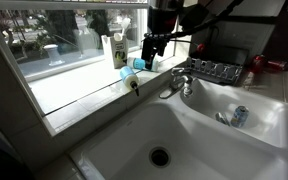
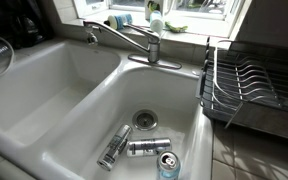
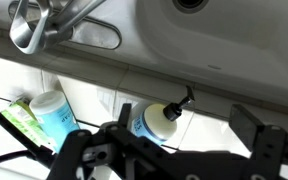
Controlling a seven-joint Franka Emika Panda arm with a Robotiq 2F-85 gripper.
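Observation:
My gripper (image 1: 158, 50) hangs above the windowsill behind the sink. In the wrist view its dark fingers (image 3: 246, 122) are spread wide, with open fingers and nothing held. Lying on the sill below is a light-blue and white cylindrical item (image 3: 159, 122) with a black tip, seen between the fingers but apart from them. A second blue item with a white top (image 3: 52, 110) stands to its left in that view. The white double sink (image 2: 69, 95) holds several cans: two lying silver cans (image 2: 114, 147) and a more upright one (image 2: 168, 165).
The chrome faucet (image 2: 152, 45) rises between the sill and the basins. A metal dish rack (image 2: 249, 80) occupies the counter beside the sink. On the sill stands a white container (image 1: 115, 50) near the window. The left basin is empty in exterior view 2.

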